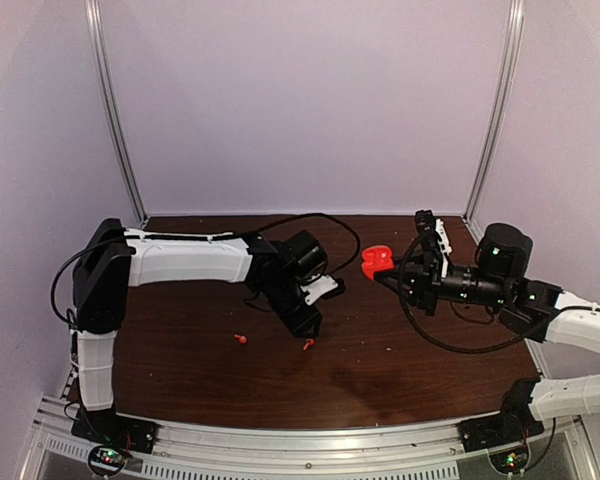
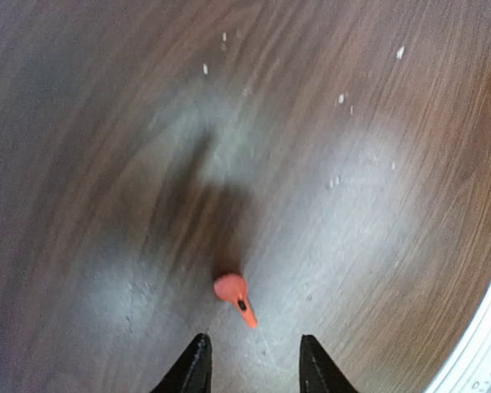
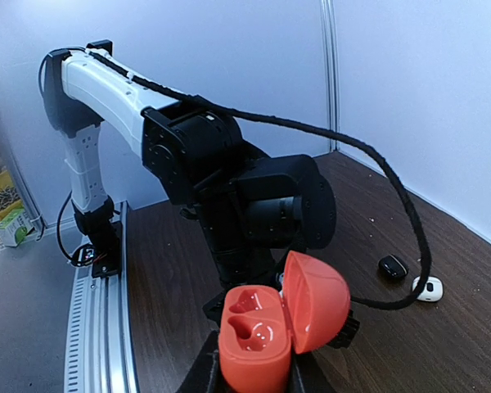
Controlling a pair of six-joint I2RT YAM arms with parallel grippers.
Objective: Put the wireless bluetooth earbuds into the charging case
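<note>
My right gripper (image 1: 390,270) holds the open red charging case (image 3: 254,344) in the air, its lid up and two wells visible in the right wrist view. One red earbud (image 1: 308,344) lies on the table just below my left gripper, which is open with nothing between its fingers; in the left wrist view this earbud (image 2: 233,291) is a little beyond the fingertips. The other earbud (image 1: 240,339) lies farther left on the table.
A black object (image 3: 393,267) and a white one (image 3: 428,288) lie on the table behind the left arm. The front of the dark table (image 1: 210,380) is clear up to the metal rail at the edge.
</note>
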